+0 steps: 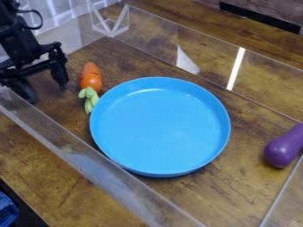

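Observation:
My black gripper [39, 79] is at the far left edge, low over the wooden floor of the tray; its finger state is unclear. To its right lies a toy carrot [91, 78] with an orange body and pale green leaves. A large blue plate [160, 125] fills the middle. A purple eggplant [283, 147] lies at the right.
Clear walls [106, 187] surround the wooden surface [213, 182]. A blue object [6, 211] is at the bottom left outside the wall. Bare wood lies behind the plate and below my gripper.

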